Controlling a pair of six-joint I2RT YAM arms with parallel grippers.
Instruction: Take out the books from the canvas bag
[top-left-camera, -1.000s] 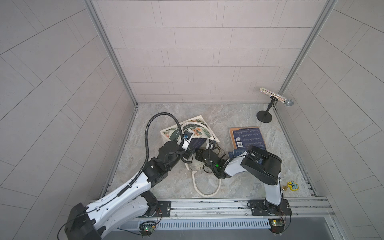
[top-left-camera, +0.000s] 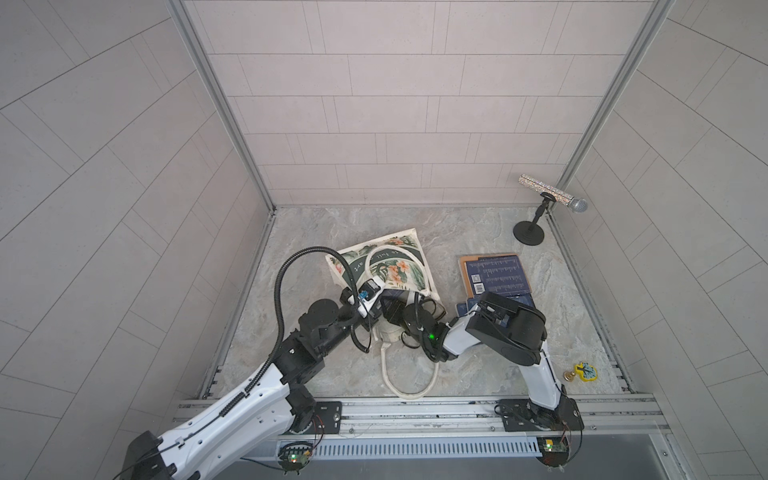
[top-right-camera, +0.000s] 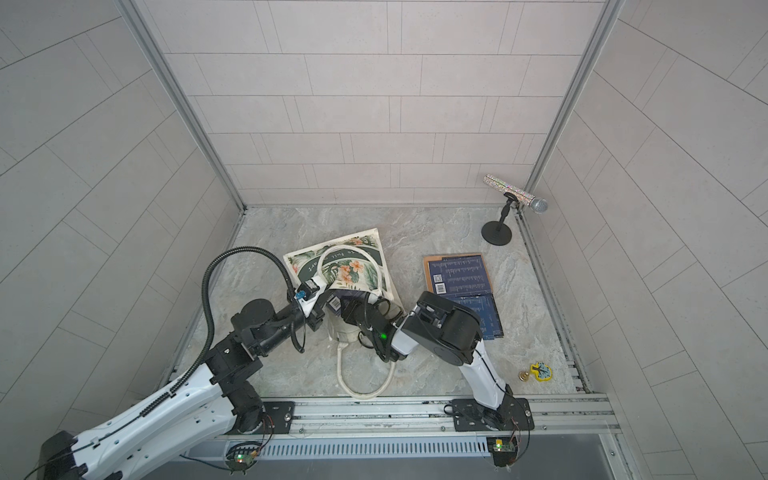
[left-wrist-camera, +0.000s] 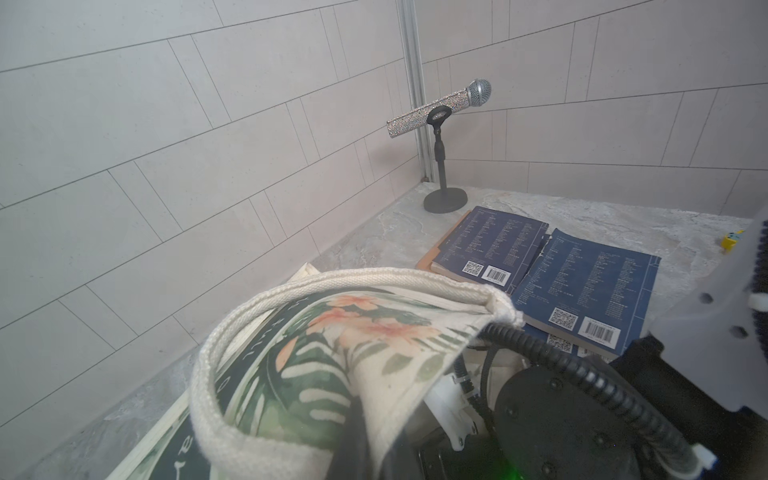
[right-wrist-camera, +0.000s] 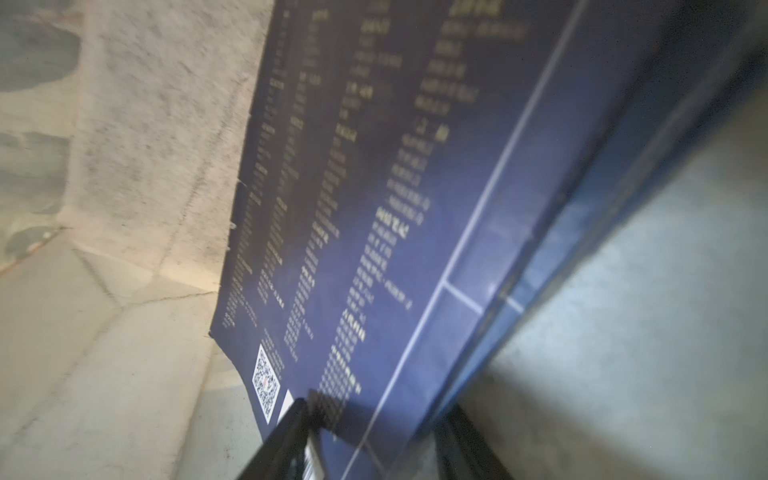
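Note:
The cream canvas bag (top-left-camera: 376, 256) with a leaf-and-flower print lies on the table, its mouth toward me. In the left wrist view, my left gripper is shut on the raised cloth of the bag's printed side. Inside the bag, a dark blue book (right-wrist-camera: 360, 200) fills much of the right wrist view, with another blue edge (right-wrist-camera: 560, 264) close behind it. My right gripper is partly open, its blurred fingers on either side of the book's lower corner. Whether they touch it, I cannot tell.
Blue books (left-wrist-camera: 588, 280) lie to the right of the bag, close to the right arm. A microphone on a stand (top-left-camera: 529, 232) is at the back right; a small yellow object (top-left-camera: 586, 371) lies front right. Table behind the bag is clear.
My left gripper has drawn back toward the lower left, and the printed cloth now covers more of the books. My right gripper has shifted slightly left, deeper toward the bag's mouth.

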